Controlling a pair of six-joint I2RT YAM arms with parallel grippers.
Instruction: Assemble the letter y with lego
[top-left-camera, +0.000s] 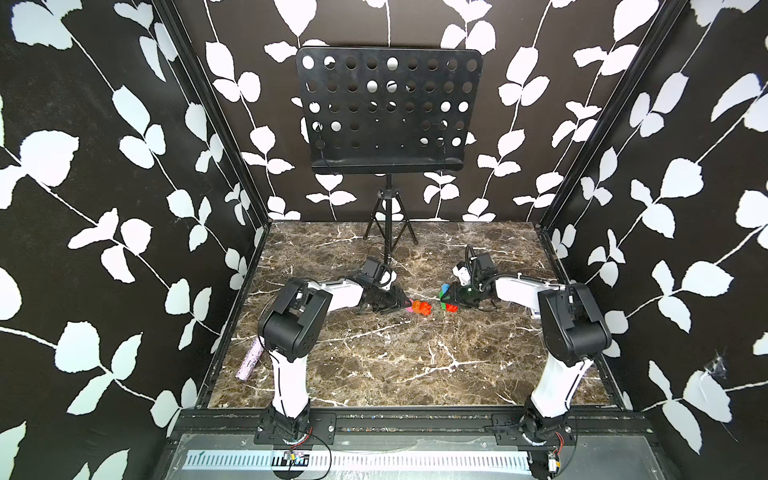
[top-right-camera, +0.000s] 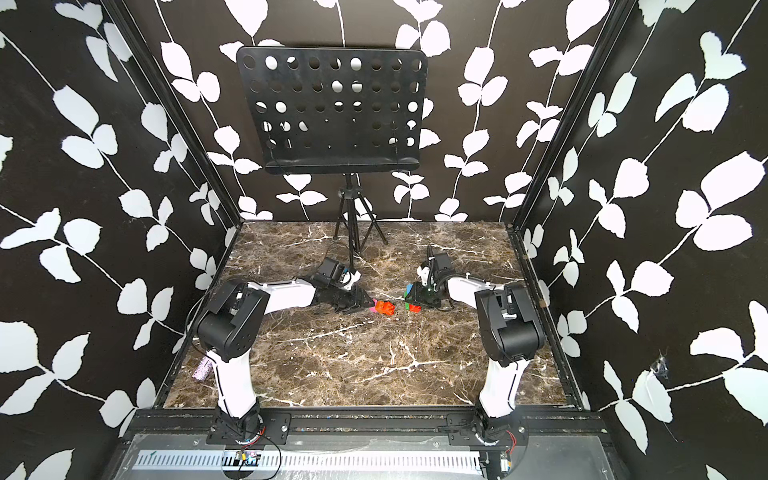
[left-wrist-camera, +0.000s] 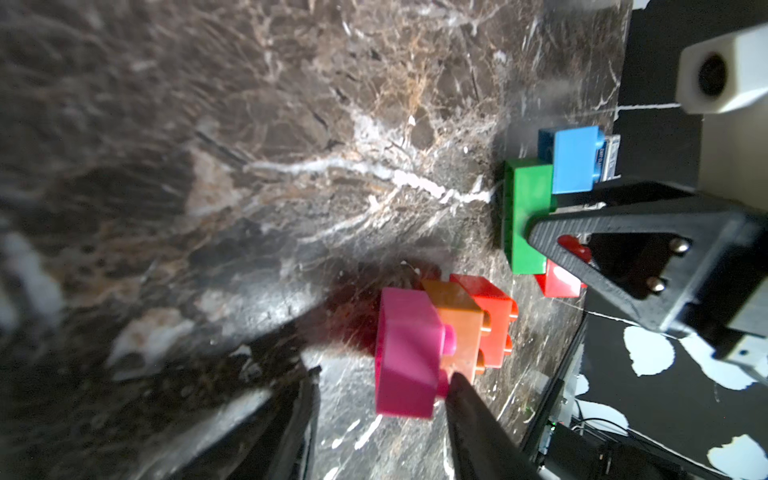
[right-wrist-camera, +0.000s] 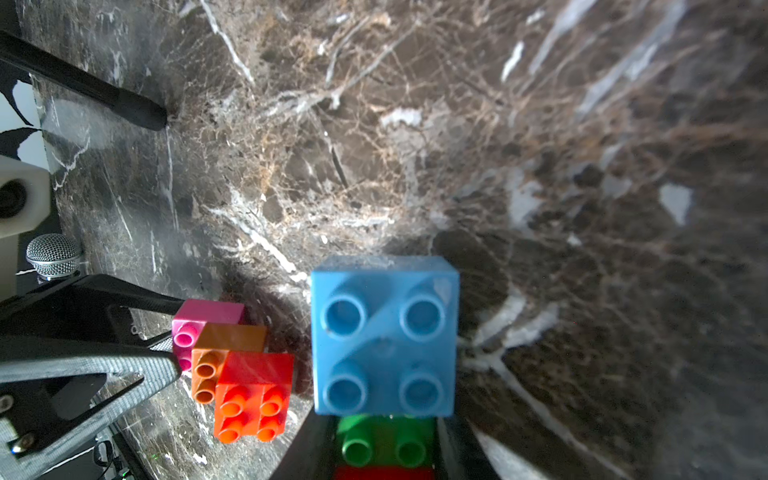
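A pink brick (left-wrist-camera: 406, 352), an orange brick (left-wrist-camera: 457, 312) and a red brick (right-wrist-camera: 254, 376) stand together as one group on the marble table. My left gripper is just beside the pink brick, its fingers apart and nothing clearly between them. My right gripper is shut on the second group, made of a blue brick (right-wrist-camera: 384, 336), a green brick (left-wrist-camera: 524, 216) and a red brick (left-wrist-camera: 560, 280), slightly to the right of the first.
A music stand (top-left-camera: 389, 108) stands at the back, its tripod on the table. A speckled tube (top-left-camera: 249, 360) lies at the front left. The front middle of the table is clear.
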